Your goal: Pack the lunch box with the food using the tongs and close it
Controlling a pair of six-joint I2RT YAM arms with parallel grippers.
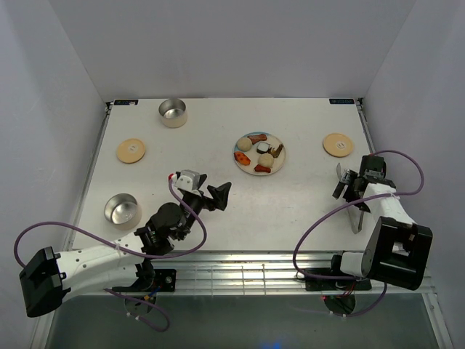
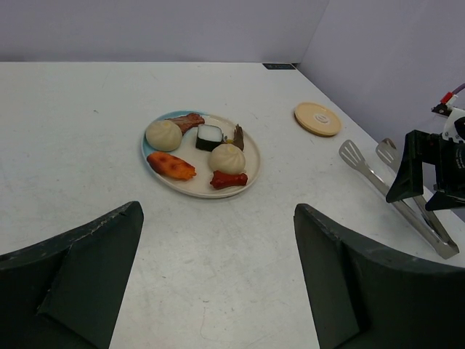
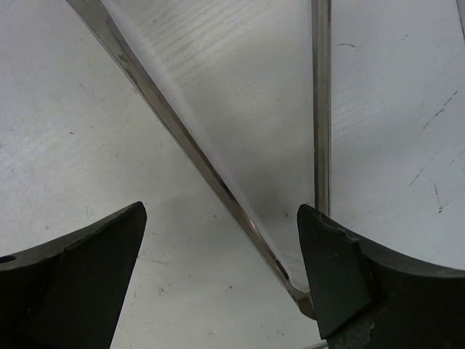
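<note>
A plate [image 1: 251,166] of food stands near the table's middle, holding two buns, a sushi piece [image 2: 210,137], an orange item [image 2: 171,166], a sausage [image 2: 228,179] and other pieces. Metal tongs [image 2: 378,182] lie spread on the table at the right. Over them hangs my right gripper [image 1: 341,187], open; in the right wrist view one tong leg [image 3: 196,156] crosses between its fingertips and the other runs behind the right finger [image 3: 341,283]. Nothing is gripped. My left gripper stands open and empty, facing the plate from the front left.
Two metal bowls, one at the back [image 1: 173,119] and one at the front left [image 1: 116,214], stand empty. Round tan discs lie at the left [image 1: 131,150] and at the right [image 1: 338,145]. A wall [image 1: 418,123] rises close beside the right arm. The table's front middle is clear.
</note>
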